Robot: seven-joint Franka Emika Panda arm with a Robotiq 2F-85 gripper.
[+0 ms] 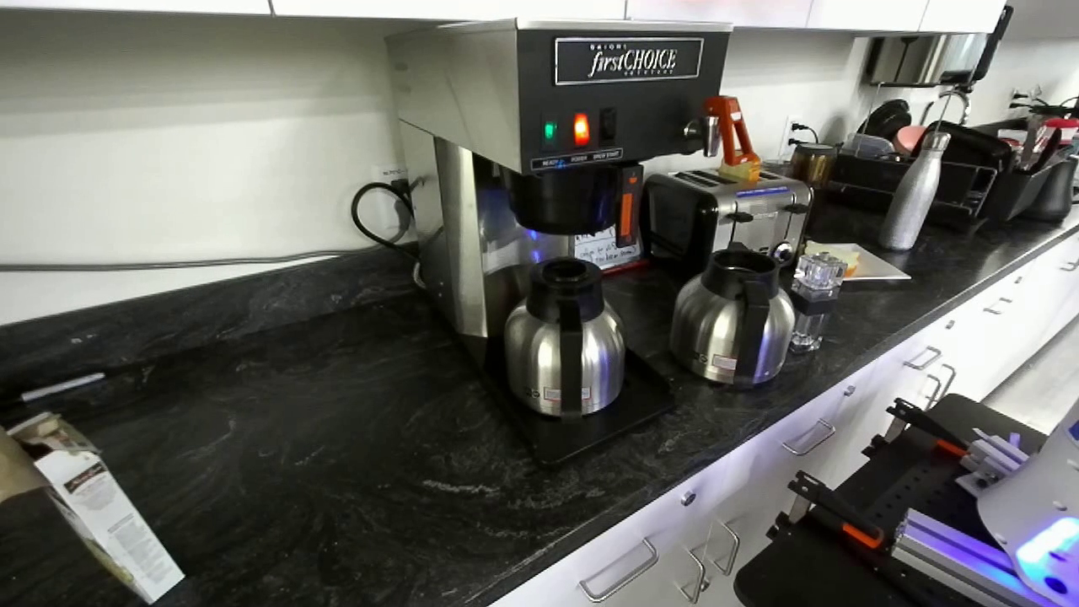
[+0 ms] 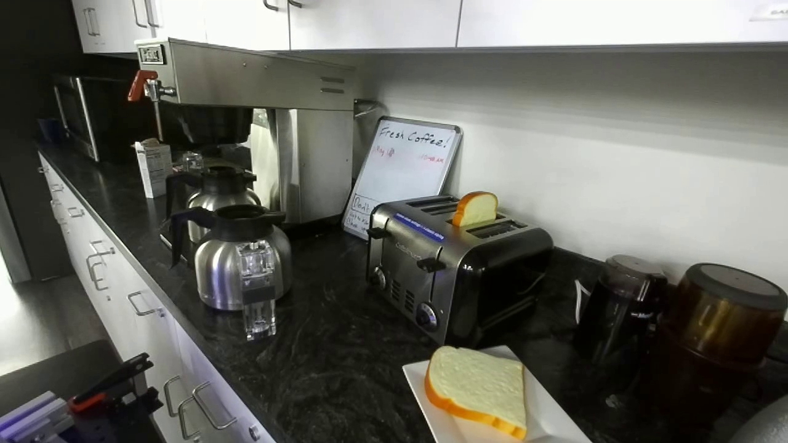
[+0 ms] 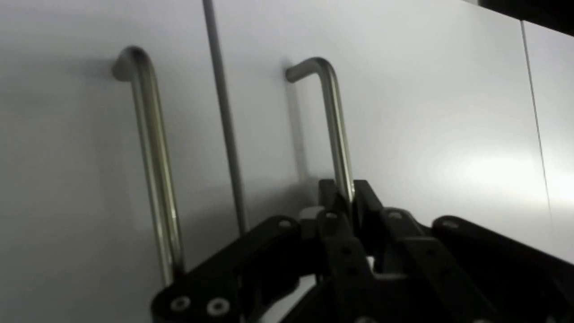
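Note:
In the wrist view, my black gripper is shut on a bent metal door handle (image 3: 334, 115), one finger to each side of the bar's lower stretch. The handle is fixed to a white cabinet door (image 3: 425, 102). A thin dark seam parts this door from its neighbour on the left, which bears a second metal handle (image 3: 153, 161). No gap shows at the gripped door beyond this narrow seam. Neither exterior view has the gripper in it, so which cabinet this is I cannot tell from them.
Along the dark counter (image 1: 334, 425) stand a coffee maker (image 1: 455, 91), two steel carafes (image 1: 566, 349) and a toaster (image 2: 473, 251) with bread in one slot. A white plate (image 2: 561, 413) carries another slice. White upper cabinets (image 2: 539, 22) hang above the counter.

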